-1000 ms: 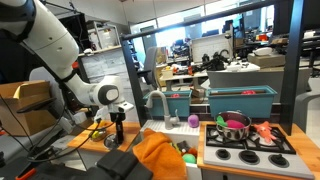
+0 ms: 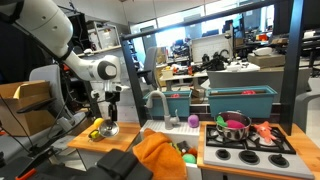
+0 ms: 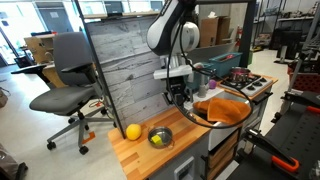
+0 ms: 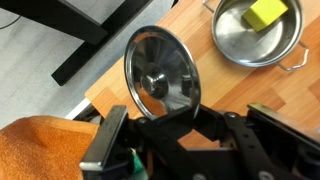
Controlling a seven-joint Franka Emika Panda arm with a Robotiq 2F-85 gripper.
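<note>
In the wrist view a round metal lid point(image 4: 160, 75) stands steeply tilted right at my fingertips, its lower rim meeting them. My gripper appears shut on that rim; the contact itself is partly hidden by dark fingers. Up and to the right, a steel pot point(image 4: 231, 41) with side handles sits uncovered on the wooden counter, a yellow block point(image 4: 265, 13) inside it. Exterior view 2 shows the pot point(image 3: 172, 139) near the counter's end, with the gripper point(image 3: 187, 106) above and beside it.
An orange cloth point(image 2: 160, 154) lies in the sink, draped over its edge, near the faucet point(image 2: 158, 103). Past the pot sits a yellow ball point(image 3: 133, 131). A stove point(image 2: 252, 153) bearing another pot point(image 2: 233, 126) is far to the right. Bare wood surrounds the uncovered pot.
My arm has risen and shifted slightly left over the past second. The orange cloth and the stove stay where they were.
</note>
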